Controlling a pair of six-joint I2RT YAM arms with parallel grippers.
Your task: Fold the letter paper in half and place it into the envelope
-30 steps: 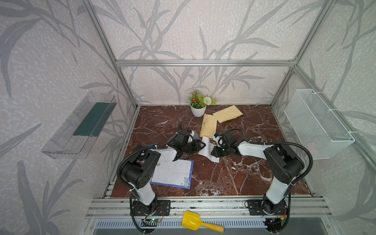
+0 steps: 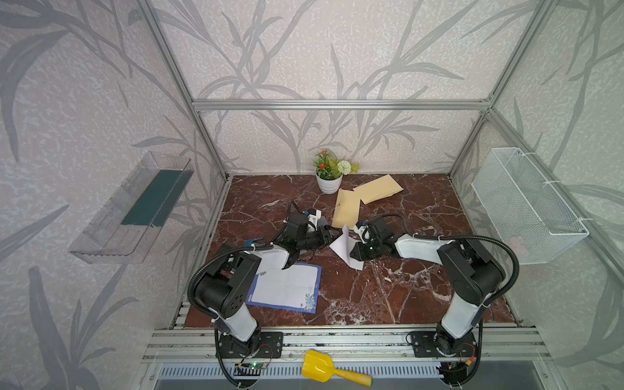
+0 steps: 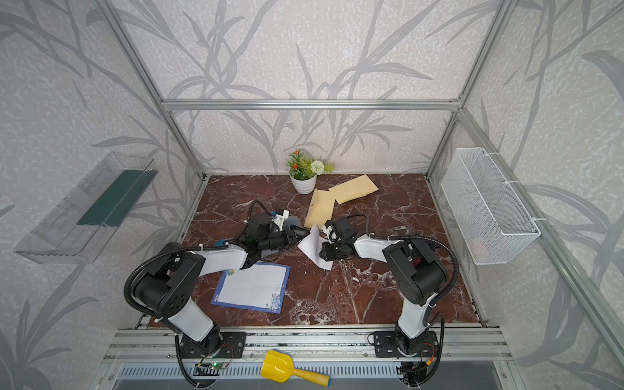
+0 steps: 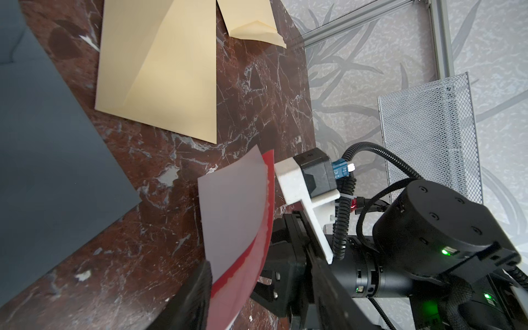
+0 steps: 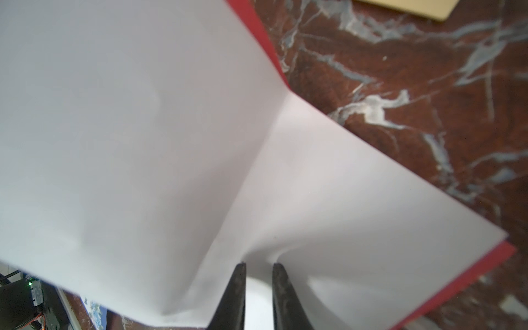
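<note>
The letter paper (image 5: 385,220), white inside with a red edge, is bent along a crease between my two grippers. In the right wrist view one half stands up on the left and the other half lies flatter. My left gripper has its fingers apart, with the paper's raised red edge reaching into the gap. My right gripper is low over the flatter half, fingers a narrow gap apart. The paper wrinkles just ahead of its tips; whether they touch it I cannot tell. A cream envelope (image 2: 346,209) lies behind the paper, its flap end hidden from the wrist view.
Another cream envelope (image 2: 378,188) and a flower pot (image 2: 329,185) stand at the back. Beside the left arm lies a dark grey sheet (image 4: 55,165). A blue-edged sheet (image 2: 282,286) is at front left. Front right of the table is clear.
The left gripper has moved a little upward. That half now stands more upright. The right arm has stayed in place.
</note>
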